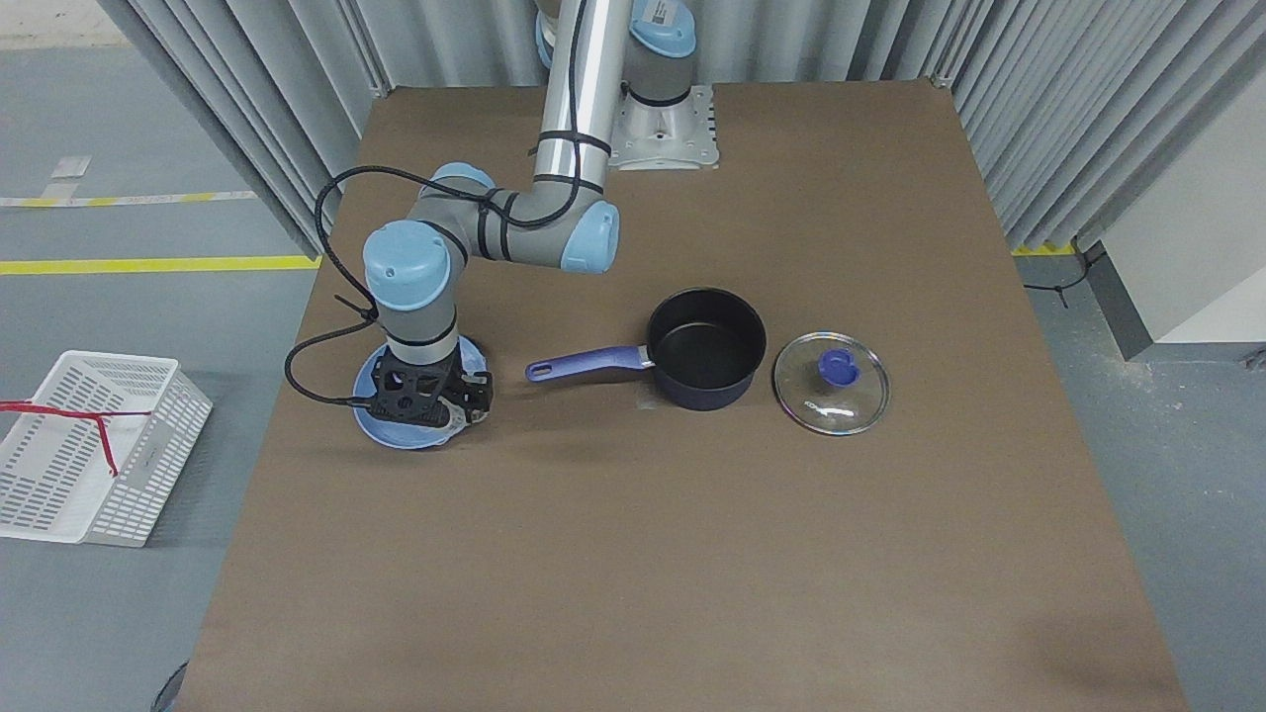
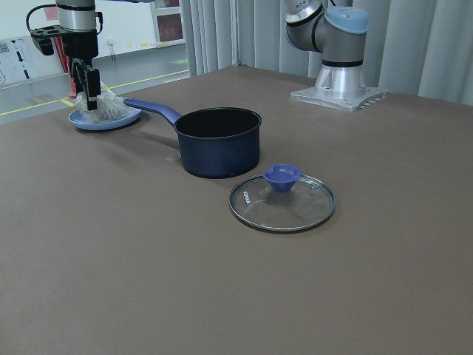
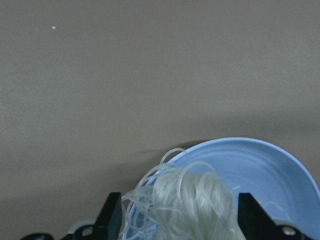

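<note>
My gripper is down over the light blue plate (image 3: 265,170), its fingers open on either side of a white bundle of noodle-like strands (image 3: 195,205); whether they touch it is unclear. In the front view the gripper hides most of that bundle. A dark saucepan (image 1: 706,346) with a purple handle stands to the plate's right, and a glass lid (image 1: 819,403) with a blue knob lies right of the pan.
The brown table (image 1: 712,546) is clear in front and behind the pan. A white basket (image 1: 142,498) sits on the floor off the left edge. The arm's base (image 1: 665,142) stands at the back.
</note>
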